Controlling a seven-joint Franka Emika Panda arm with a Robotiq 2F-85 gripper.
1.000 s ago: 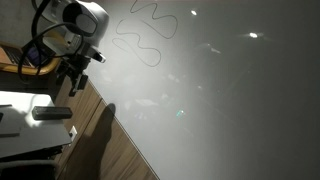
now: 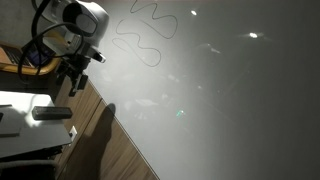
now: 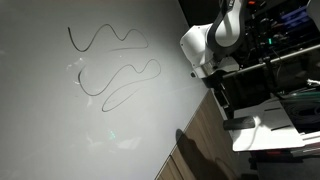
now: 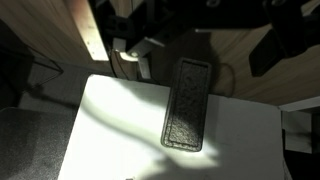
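Note:
A dark block [image 4: 187, 108], shaped like a whiteboard eraser, lies on a white surface [image 4: 110, 135] near its edge. In exterior view 1 the same block [image 2: 52, 113] sits at the lower left, below my gripper [image 2: 74, 84]. My gripper is open, its fingers wide apart with nothing between them, and it stands clear of the block. A large whiteboard [image 2: 210, 100] carries two thin dark wavy lines. Exterior view 2 shows the upper line [image 3: 105, 36] and the lower line [image 3: 118, 84] on the left part of the board.
A wood-grain surface [image 3: 198, 150] runs between the whiteboard and the white surface, with the arm's shadow across it. Cables hang around the arm. The area in front of the board is clear.

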